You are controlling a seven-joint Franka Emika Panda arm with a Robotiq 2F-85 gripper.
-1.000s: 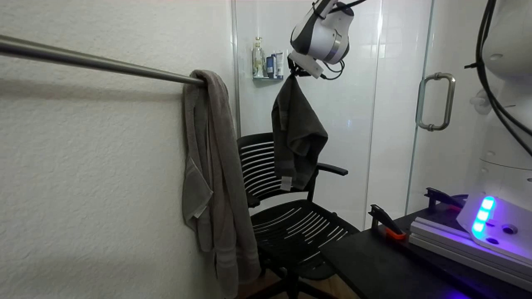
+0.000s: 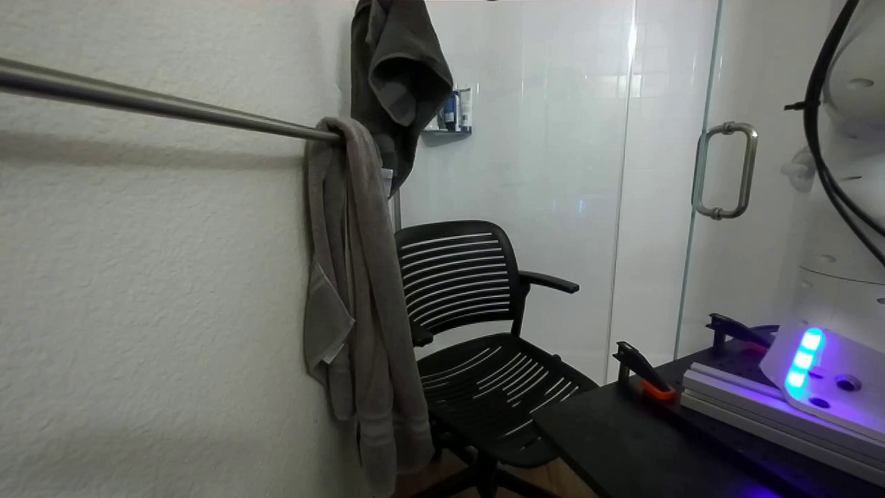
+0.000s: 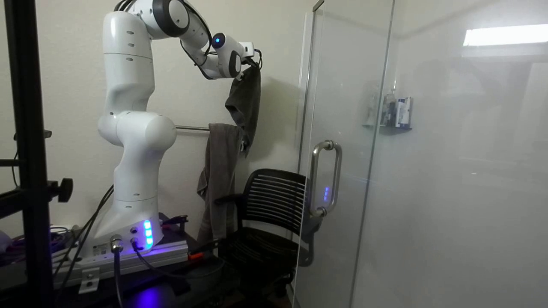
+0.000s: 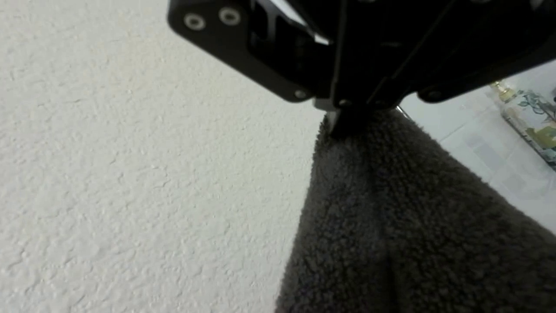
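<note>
A dark grey towel (image 4: 365, 219) hangs from my gripper, whose fingers are shut on a pinched bit of its top. In exterior view 2 the gripper (image 3: 245, 72) is high near the wall, and the held towel (image 3: 245, 105) droops below it. Exterior view 1 shows this towel (image 2: 402, 83) behind and above the bar's end, with the gripper out of the picture. A second grey towel (image 2: 365, 290) is draped over the end of the metal towel bar (image 2: 182, 111), hanging down beside the wall.
Below stands a black slatted chair (image 2: 460, 282). A glass shower door with a metal handle (image 3: 326, 177) is to the right in exterior view 2. The black table (image 2: 664, 448) carries the arm's base and clamps. Most of the bar's length is bare.
The arm has carried the held towel left and upward in exterior view 1, from above the chair to near the bar's end. The draped towel has not moved.
</note>
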